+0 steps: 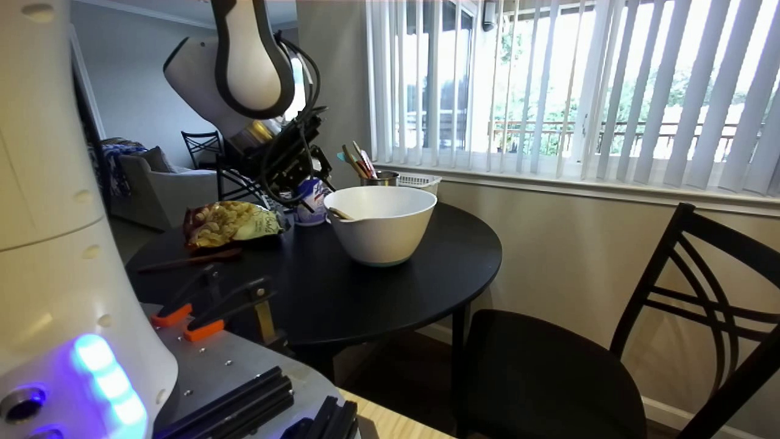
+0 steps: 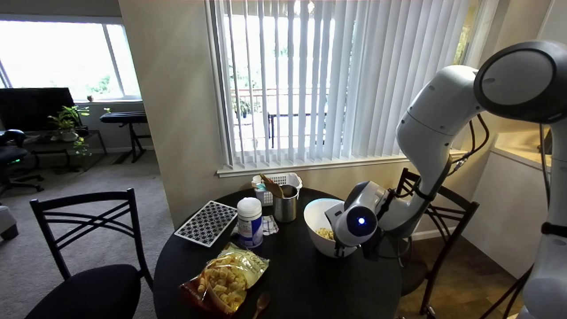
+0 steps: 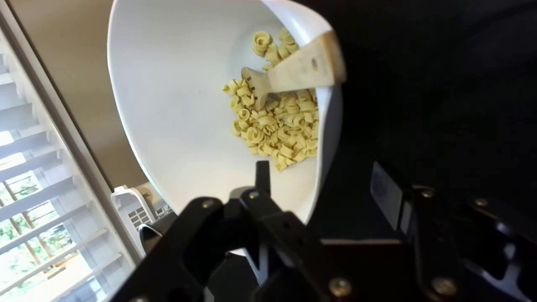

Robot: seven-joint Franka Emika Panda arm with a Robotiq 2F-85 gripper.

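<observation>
A white mixing bowl (image 1: 384, 230) stands upright on the black round table (image 1: 453, 271). Curled pasta (image 3: 274, 128) covers part of its bottom. Inside leans a wooden utensil (image 3: 302, 68), its handle end resting over the bowl's rim. My gripper is beside that rim, its fingers apart, one over the bowl and one outside it. Between them nothing is held. In the second exterior view the arm's wrist hides the gripper and part of the bowl (image 2: 319, 215).
An open snack bag (image 2: 228, 279) and a wooden spoon (image 2: 261, 303) lie on the table. Close by stand a wipes canister (image 2: 250, 222), a metal utensil pot (image 2: 285, 204) and a white basket (image 2: 266, 197). A checkered board (image 2: 207, 223) lies at the edge. The table's front right is clear.
</observation>
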